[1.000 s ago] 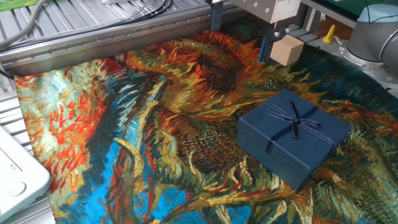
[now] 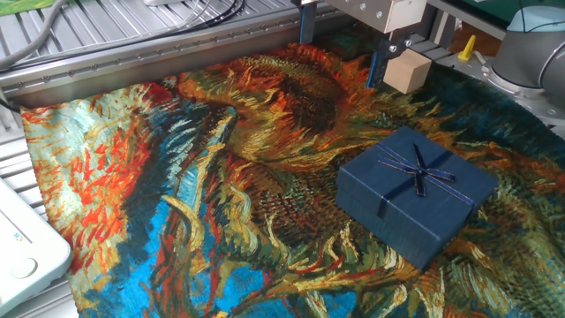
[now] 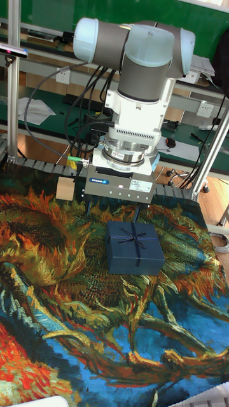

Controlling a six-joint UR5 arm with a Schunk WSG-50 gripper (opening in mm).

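My gripper (image 2: 342, 53) stands open above the patterned cloth, its two dark fingers wide apart and nothing visible between them. In exterior view 3 the gripper (image 3: 112, 212) hangs below its dark body, just behind a dark blue gift box. That box (image 2: 415, 190) sits closed on the cloth, with a dark ribbon and bow (image 2: 420, 171) on its lid. A plain wooden cube (image 2: 407, 71) appears right beside one finger in exterior view 2. Seen from exterior view 3, the cube (image 3: 65, 189) is left of the gripper, apart from the box.
The colourful cloth (image 2: 265, 203) covers the table, with much free room left of the box in exterior view 2. A metal rail (image 2: 159, 66) runs along the back edge. A white device (image 2: 26, 247) stands at the left. The grey arm (image 2: 534, 57) occupies the upper right.
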